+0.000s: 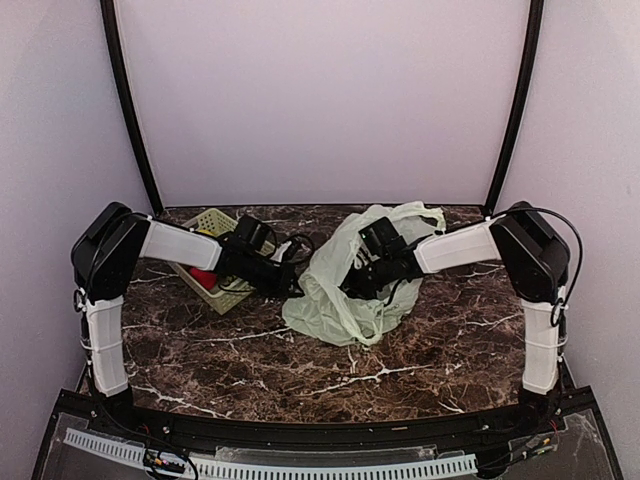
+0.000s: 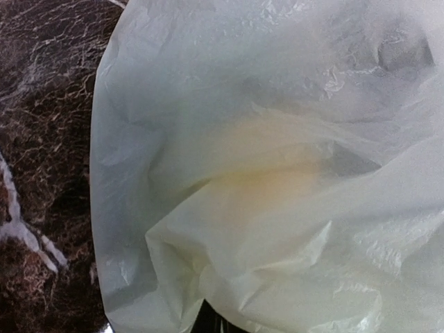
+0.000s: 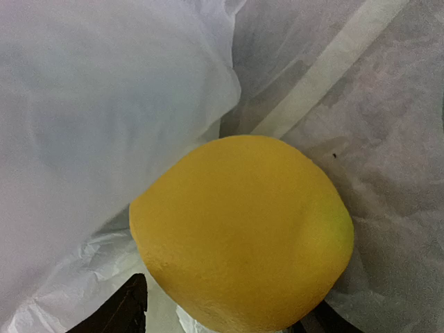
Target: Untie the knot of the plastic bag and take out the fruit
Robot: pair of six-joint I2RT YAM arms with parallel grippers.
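Observation:
A white plastic bag point(image 1: 325, 315) lies open right of centre. My left gripper point(image 1: 293, 288) is at its left side; in the left wrist view its dark tips show at the bottom edge against the bag point(image 2: 277, 250), shut, with a faint yellowish shape showing through the plastic. My right gripper point(image 1: 352, 280) reaches into the bag. In the right wrist view a yellow lemon-like fruit point(image 3: 239, 222) fills the middle, with the open gripper's fingers point(image 3: 128, 309) at either side of its lower part.
A cream plastic basket point(image 1: 225, 301) with red and yellow fruit stands at back left, partly under my left arm. The marble table point(image 1: 300, 385) is clear along the front.

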